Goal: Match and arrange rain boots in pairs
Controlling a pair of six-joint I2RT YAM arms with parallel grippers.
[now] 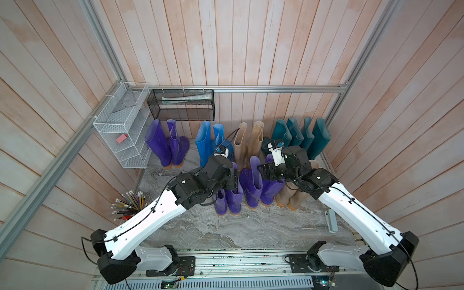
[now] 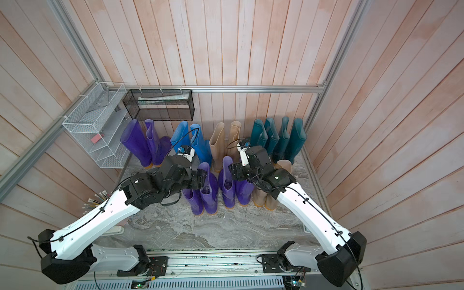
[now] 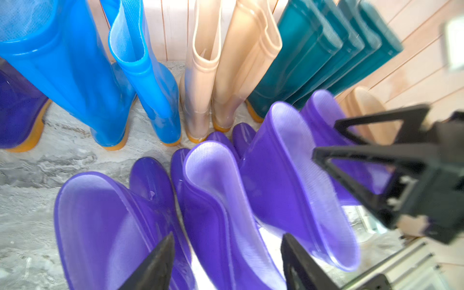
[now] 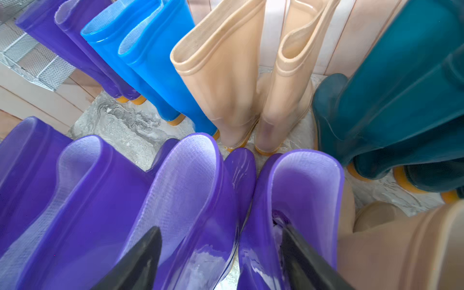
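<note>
Purple boots (image 3: 207, 203) stand in a front row, with beige boots (image 1: 290, 195) at its right end. The back row holds purple (image 1: 157, 140), blue (image 1: 205, 140), beige (image 1: 256, 140) and several teal boots (image 1: 321, 135), grouped by colour. My left gripper hangs over the front-left purple boots, fingers apart with nothing held. My right gripper is open over the right-hand purple boots of the front row, its fingertips just above or beside their openings.
A white wire shelf (image 1: 120, 125) and a black basket (image 1: 181, 104) hang at the back left. Pens lie at the left, and a pale item (image 1: 331, 220) at the right. The counter's front (image 1: 241, 229) is clear.
</note>
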